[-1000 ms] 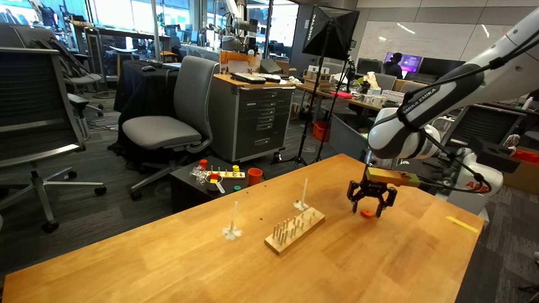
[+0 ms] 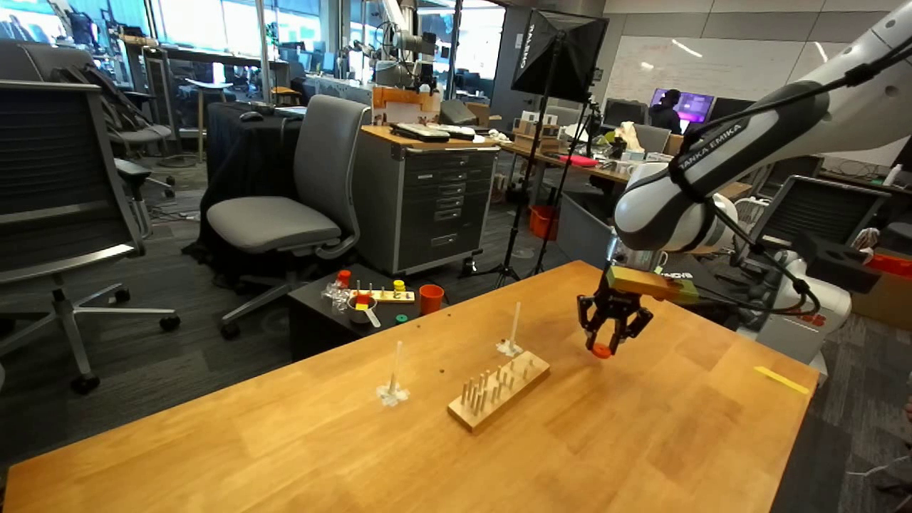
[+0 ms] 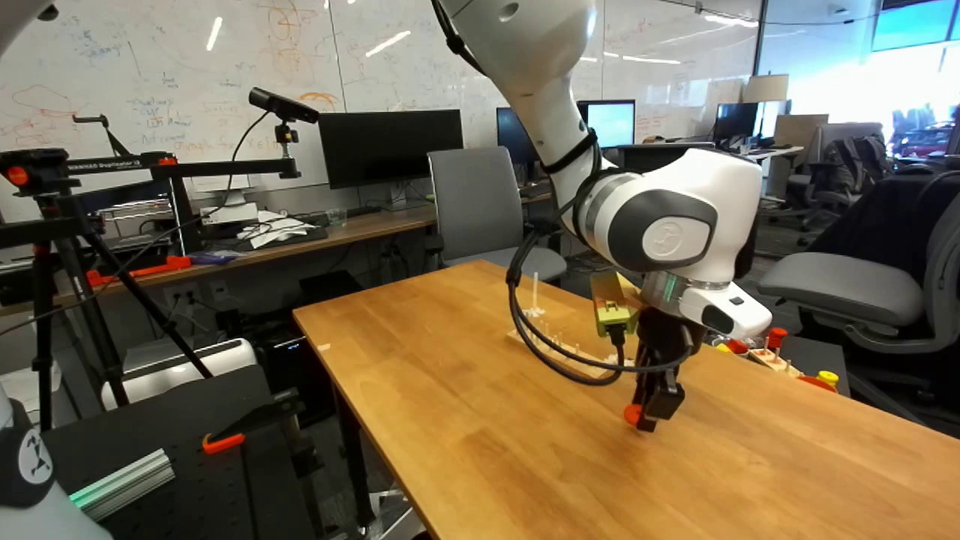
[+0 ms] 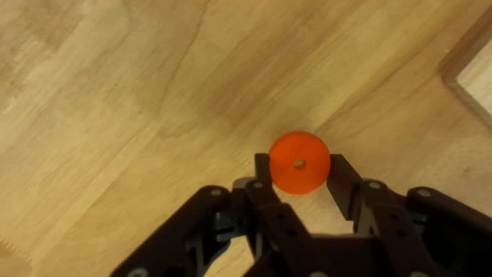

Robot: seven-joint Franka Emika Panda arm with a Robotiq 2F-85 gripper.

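Observation:
An orange-red disc with a small hole in its middle is pinched at its sides between the dark fingertips of my gripper in the wrist view. In exterior view 1 the gripper is shut on that disc, which hangs a little above the wooden table. The disc also shows at the finger ends in exterior view 2, partly hidden by them. A wooden peg board with several upright pegs lies to the gripper's left in exterior view 1; its corner enters the wrist view at the right.
Two thin white rods stand upright on the table, behind and left of the peg board. A yellow tape strip lies near the right edge. Much of the front tabletop is bare.
A second ago the open gripper stood over the disc on the table. Now its fingers have closed on the disc, and both have moved up and left in exterior view 1.

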